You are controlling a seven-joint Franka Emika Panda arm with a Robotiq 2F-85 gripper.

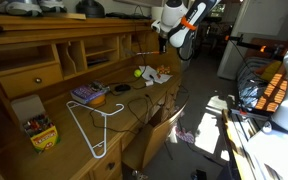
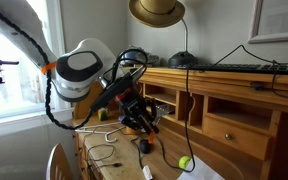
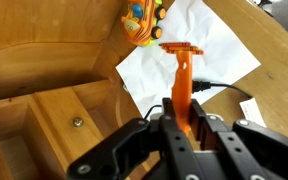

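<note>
In the wrist view, a slim orange object (image 3: pixel 184 85) with a reddish, pale-edged top rises from between my fingertips. My gripper is shut on its lower part. Beneath it a white sheet (image 3: pixel 149 75) lies on the desk. Beyond the held object, an orange toy (image 3: pixel 144 20) with dark wheels rests at the sheet's edge. In exterior view 1 my gripper (image 1: pixel 164 44) hangs above the far end of the desk, too small there to show its grip.
A black cable (image 3: pixel 216 85) crosses the sheet. A green ball (image 1: pixel 138 73) lies on the desk. Nearer are a white hanger (image 1: pixel 94 127), a purple container (image 1: pixel 89 94) and a colourful box (image 1: pixel 41 132). Wooden drawers (image 2: pixel 232 134) line the back.
</note>
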